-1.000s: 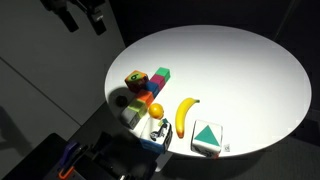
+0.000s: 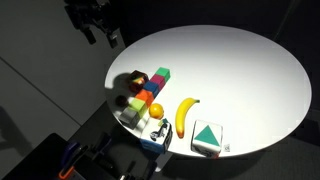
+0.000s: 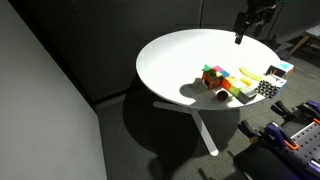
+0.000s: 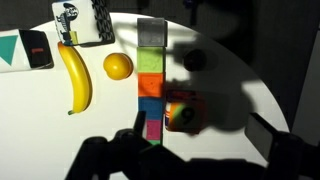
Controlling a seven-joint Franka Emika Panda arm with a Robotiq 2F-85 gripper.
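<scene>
My gripper (image 2: 102, 41) hangs in the air above the far left edge of the round white table, open and holding nothing. In the wrist view its black fingers (image 4: 125, 150) straddle the near side of a red patterned cube (image 4: 184, 111). That cube stands beside a straight row of coloured blocks: a grey block (image 4: 152, 32), a green block (image 4: 151, 61), an orange block (image 4: 151, 86), a blue block (image 4: 151, 105) and a pink block (image 4: 153, 129). Another green block (image 2: 163, 74) ends the row. A small dark round thing (image 4: 194, 60) lies near the red cube.
Beside the row lie an orange fruit (image 4: 118, 66) and a yellow banana (image 4: 77, 78). A box with a green triangle (image 2: 207, 137) and a white box with dark pictures (image 2: 156, 134) stand near the table edge. Much of the tabletop is clear.
In exterior view 1 my gripper has moved right and downward across the picture, still open. The objects on the table appear to be where they were.
</scene>
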